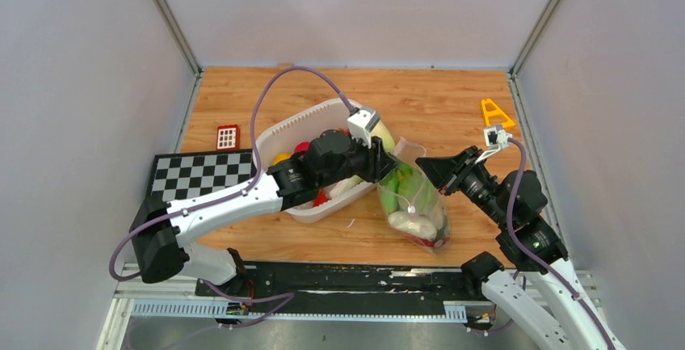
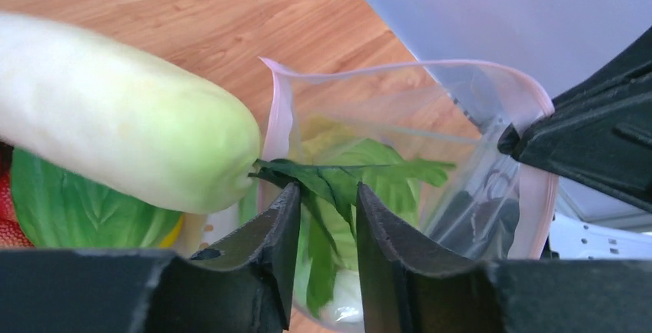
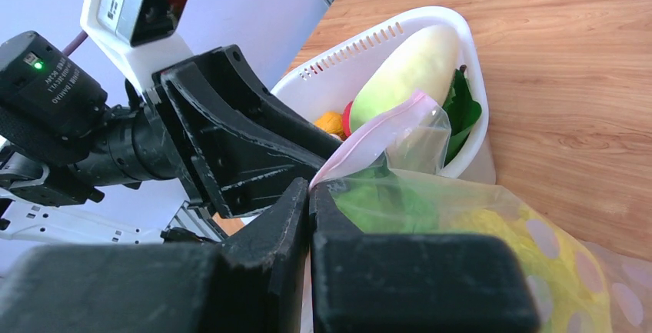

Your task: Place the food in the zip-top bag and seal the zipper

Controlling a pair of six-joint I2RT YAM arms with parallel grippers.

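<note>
The zip top bag [image 1: 413,212] stands open, holding green leafy food and white pieces. My right gripper is shut on the bag's pink-edged rim, which the left wrist view also shows at the right. My left gripper hovers at the bag's mouth by dark green leaves; whether they are between its fingers is unclear. A long pale vegetable is beside the bag's mouth, up over the edge of the white basket [image 3: 469,25] with other food.
A checkered board [image 1: 194,174] and red-and-white object [image 1: 228,137] lie left of the basket. A yellow frame [image 1: 495,112] lies at the back right. The back of the table is clear between the basket and the yellow frame.
</note>
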